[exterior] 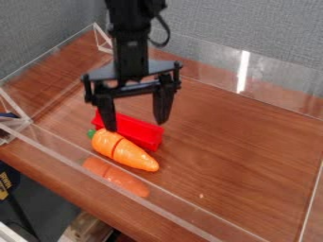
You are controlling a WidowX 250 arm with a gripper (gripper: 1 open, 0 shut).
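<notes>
My black gripper [134,112] is open and hangs in the middle-left of the camera view, over a red block [144,133] on the wooden table. Its two fingers sit above the block, one toward each end, with the left one partly covering it. Just in front of the block lies an orange toy carrot [127,152] with a green top.
Clear plastic walls surround the wooden table [240,161]; the near one runs diagonally past the carrot, with an orange reflection or shape in it. The right half and back left of the table are clear. A grey padded wall stands behind.
</notes>
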